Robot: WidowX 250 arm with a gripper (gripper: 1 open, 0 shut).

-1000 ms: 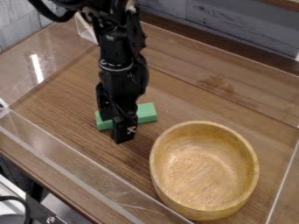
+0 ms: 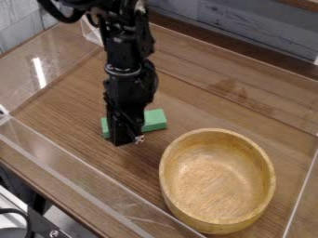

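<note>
A black robot arm reaches down from the top of the camera view to my gripper (image 2: pixel 125 130), which is low over a green block (image 2: pixel 152 121) on the wooden table. The gripper looks shut; whether anything is between its fingers is hidden. It covers the middle of the block, with green showing on both sides.
A large light-tan bowl (image 2: pixel 218 172) stands at the right front. The table (image 2: pixel 236 84) is clear behind it and to the left. Clear plastic edges run along the left, and a black cable lies at the bottom left corner.
My gripper has shifted slightly since about a second ago, its lower part looking a little higher and narrower. The block and bowl look unmoved.
</note>
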